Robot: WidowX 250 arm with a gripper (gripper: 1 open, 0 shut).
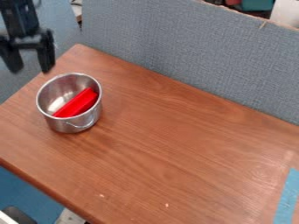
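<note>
My gripper [28,54] is at the upper left edge, blurred, open with its fingers apart, above and left of a metal pot [93,117]. Inside the pot lies a red elongated object [77,102].
The wooden table [187,149] is clear to the right of the pot. A grey padded wall [198,57] runs along the back. A light blue strip [288,194] lies at the lower right.
</note>
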